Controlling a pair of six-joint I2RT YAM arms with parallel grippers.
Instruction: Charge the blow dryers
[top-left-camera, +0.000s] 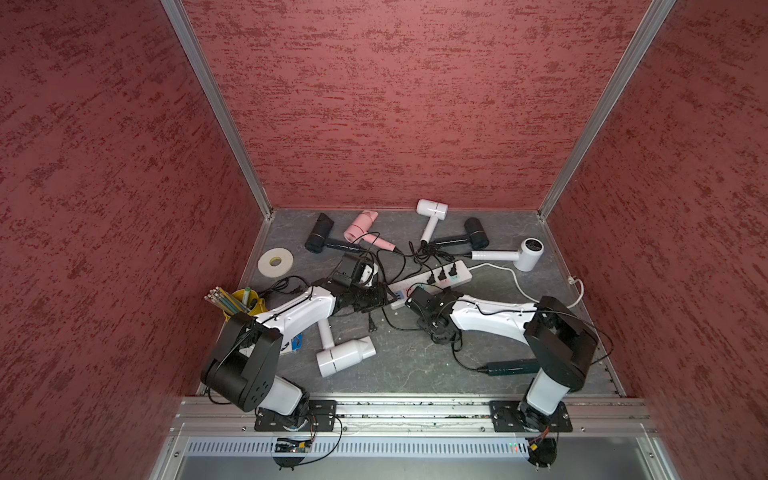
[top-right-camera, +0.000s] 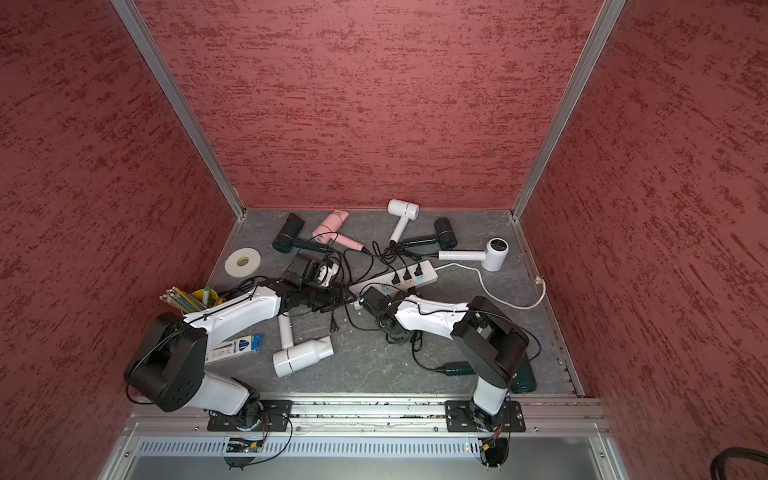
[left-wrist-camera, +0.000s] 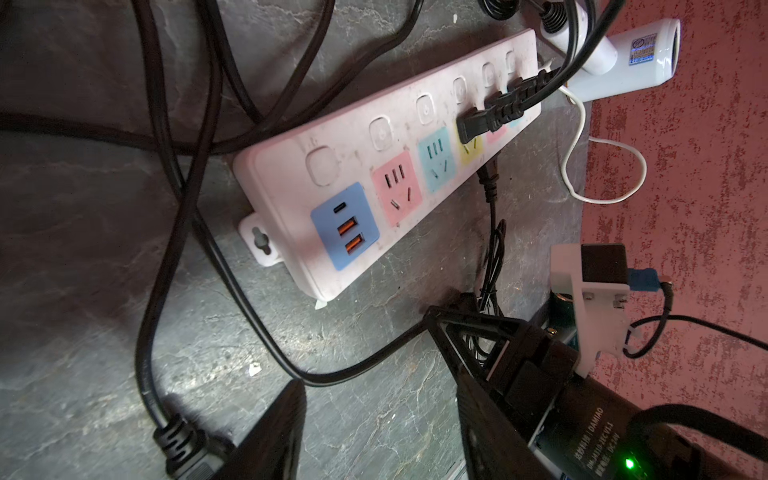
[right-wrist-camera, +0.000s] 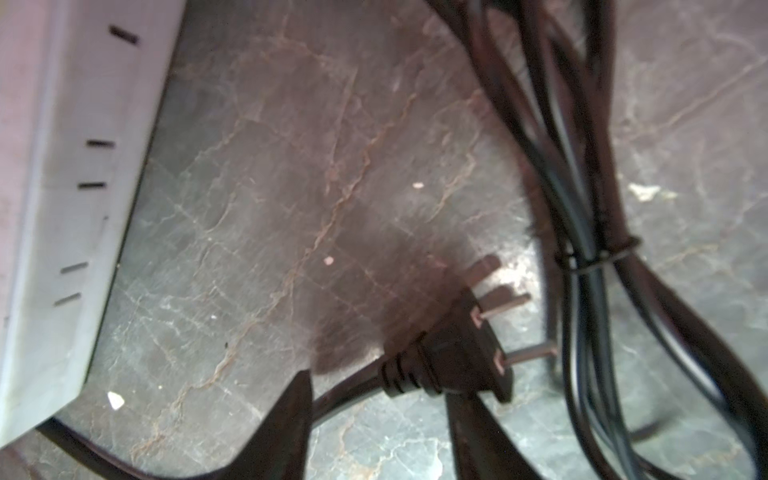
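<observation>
A white power strip (left-wrist-camera: 312, 152) runs diagonally mid-table, with several black plugs in it. My left gripper is open above its left end, nothing visible between its fingers; a loose plug (left-wrist-camera: 188, 448) lies below. My right gripper is open over a black two-pin plug (right-wrist-camera: 460, 344) lying beside the strip and a tied cable bundle (right-wrist-camera: 596, 240). Blow dryers lie along the back, including pink (top-left-camera: 360, 226) and white (top-left-camera: 432, 210) ones, with another white dryer (top-left-camera: 344, 356) at front left and a dark one (top-left-camera: 508, 367) at front right.
A tape roll (top-left-camera: 275, 261) and a yellow pen cup (top-left-camera: 249, 304) sit at the left. Cables cross the middle and a white cord runs to the right. Some bare table shows at front centre.
</observation>
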